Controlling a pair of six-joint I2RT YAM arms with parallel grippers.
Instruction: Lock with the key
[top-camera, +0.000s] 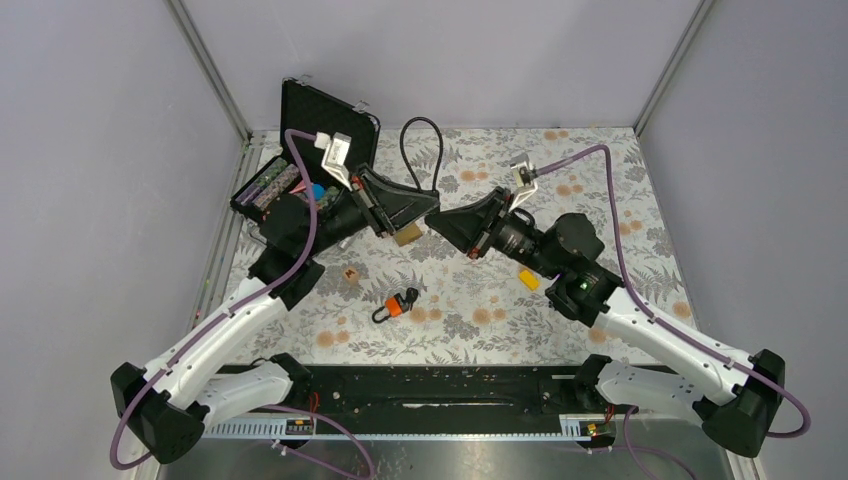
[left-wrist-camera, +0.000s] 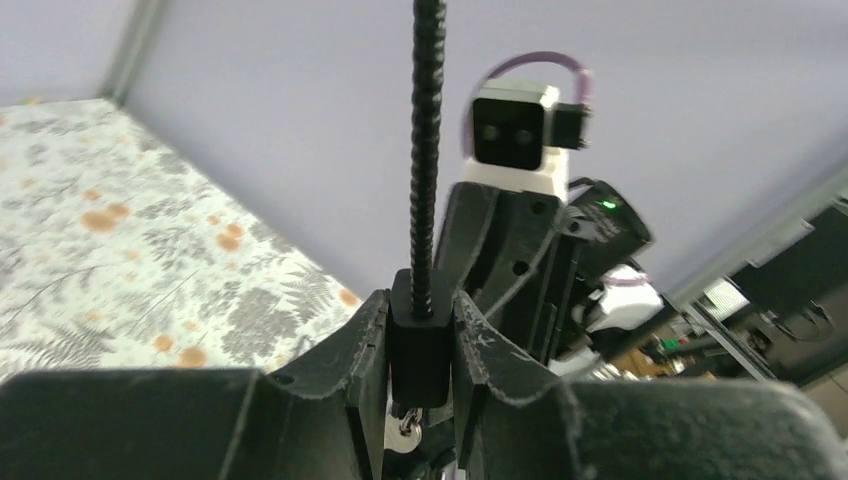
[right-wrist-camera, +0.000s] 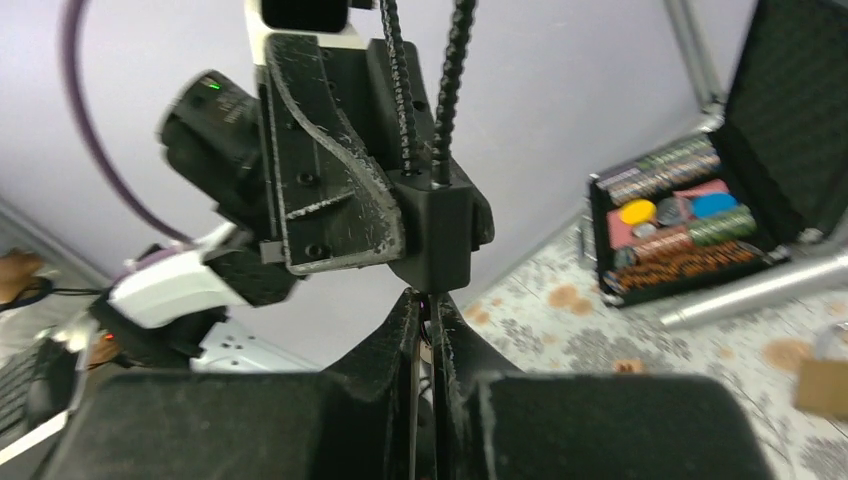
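Both grippers meet above the mat's centre on a black cable lock (top-camera: 439, 155) with a looped braided shackle. In the left wrist view, my left gripper is shut on the lock's black body (left-wrist-camera: 420, 330), with the braided cable rising from it. In the right wrist view, that body (right-wrist-camera: 430, 230) is in the left gripper, and my right gripper is shut just below it on a small piece at the lock's bottom, apparently the key, mostly hidden by the fingers.
An open black case (top-camera: 330, 120) of coloured parts stands back left. On the patterned mat (top-camera: 460, 330) lie a brass block (top-camera: 407, 236), an orange-black item (top-camera: 395, 305) and a yellow piece (top-camera: 529, 279). The mat's right side is largely clear.
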